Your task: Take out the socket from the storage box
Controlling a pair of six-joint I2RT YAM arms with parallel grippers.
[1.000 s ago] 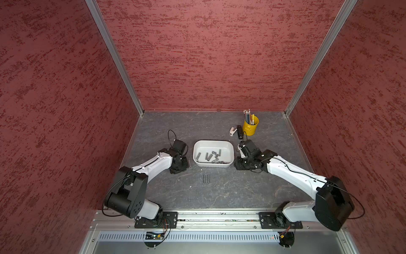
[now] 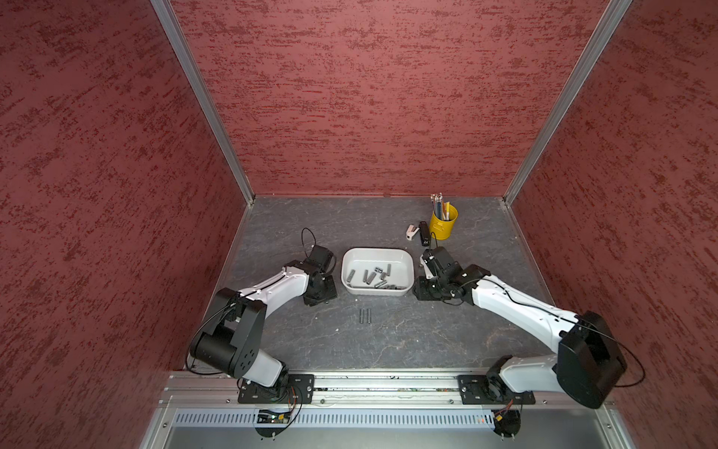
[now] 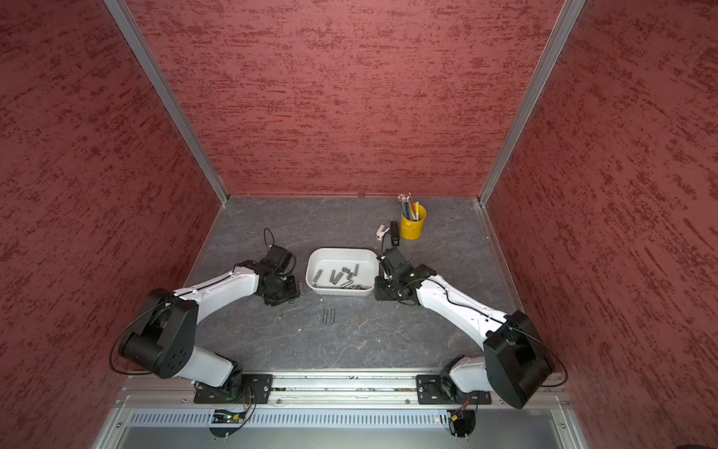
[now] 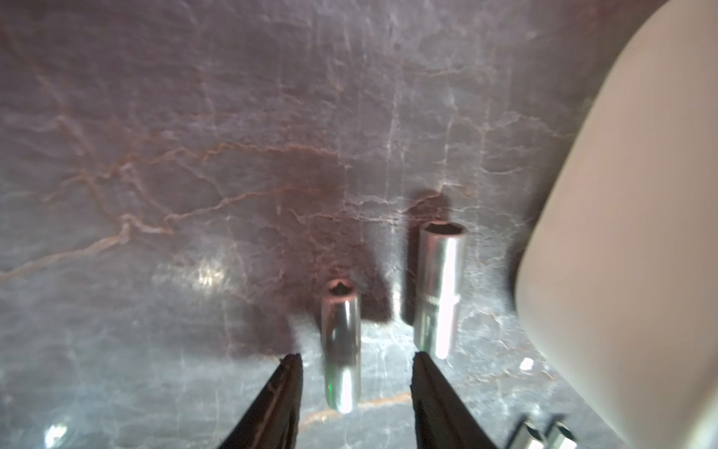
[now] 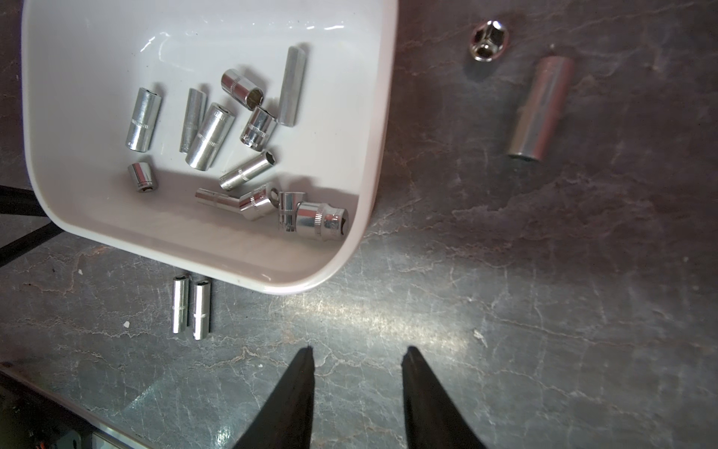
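Note:
The white storage box [image 2: 377, 289] stands mid-table, holding several silver sockets such as a long one [image 5: 142, 119] at its left side. In the left wrist view my left gripper is open, its fingertips apart on either side of a slim socket [image 4: 341, 348] resting on the table. A wider socket [image 4: 439, 288] lies to the right of that, between the gripper and the box wall. My right gripper is open over bare table beside the box's near right corner, nothing between its fingers.
Two slim sockets [image 5: 200, 308] lie side by side in front of the box. Right of it are a long socket [image 5: 540, 108] and a short one [image 5: 489, 40]. Behind stand a yellow cup [image 2: 442, 226] of pens, a black object [image 2: 424, 233] and a white one [image 2: 412, 232]. The front table is mostly clear.
The left gripper has shifted slightly right.

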